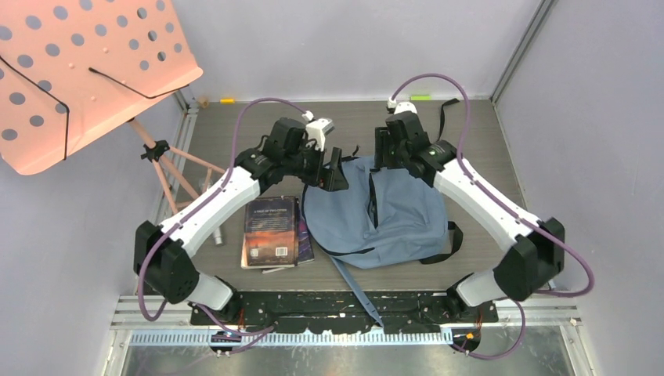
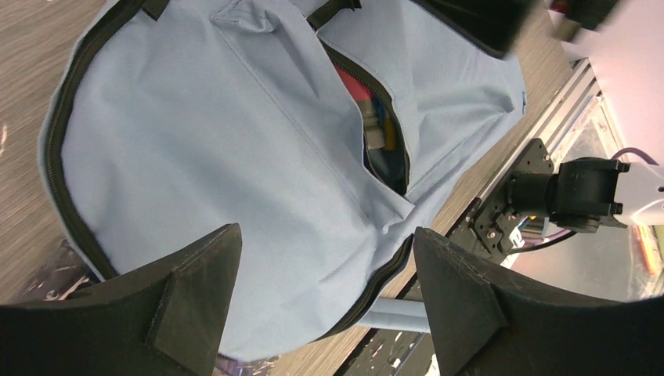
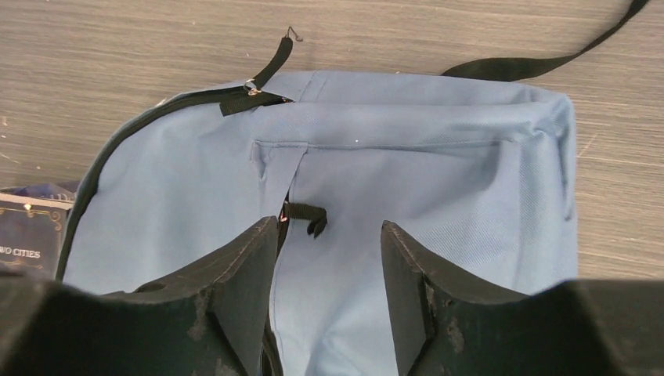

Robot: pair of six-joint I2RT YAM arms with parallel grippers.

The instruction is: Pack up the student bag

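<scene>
A light blue fabric bag (image 1: 407, 219) lies flat on the table, its middle zipper pocket (image 2: 380, 125) gaping, with red and other small items inside in the left wrist view. My left gripper (image 1: 333, 176) hangs open over the bag's upper left, nothing between its fingers. My right gripper (image 1: 382, 147) is over the bag's top edge, fingers apart, above the short black zipper pull (image 3: 305, 211); nothing shows between them. A stack of books (image 1: 268, 231) lies left of the bag.
A pink perforated stand (image 1: 94, 63) fills the upper left, with pink legs beside the table. A black strap (image 3: 517, 66) runs behind the bag. Bare table (image 1: 235, 125) shows at the back and right.
</scene>
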